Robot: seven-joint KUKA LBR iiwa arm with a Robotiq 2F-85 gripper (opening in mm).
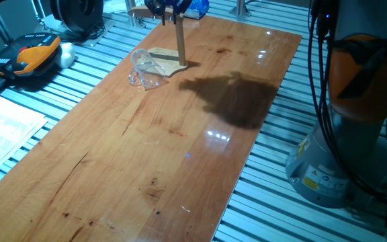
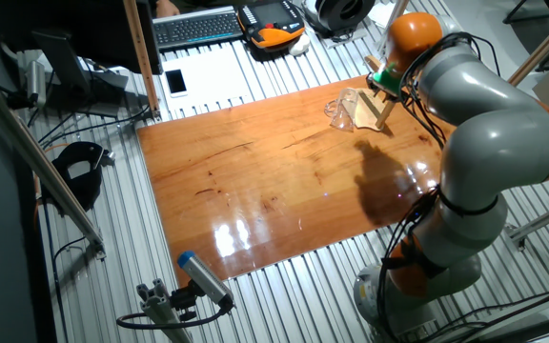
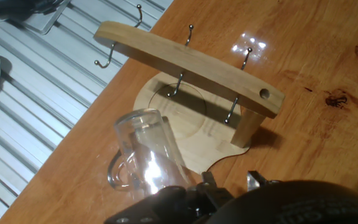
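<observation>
A clear glass mug with a handle lies tilted at the edge of the wooden rack's round base, outside my fingers; exterior view 1 also shows the mug there. The wooden mug rack stands upright, with several metal hooks along its top bar. No mug hangs on those I can see. My gripper is open near the rack, with a gap between its fingertips and nothing held. From exterior view 1, the gripper appears above the rack, cut by the top edge. Its body hides the mug's lower end in the wrist view.
The wooden board is clear apart from the rack and mug. Beyond its edge are an orange-black device, a white object and papers. A camera on a post stands at the board's near edge.
</observation>
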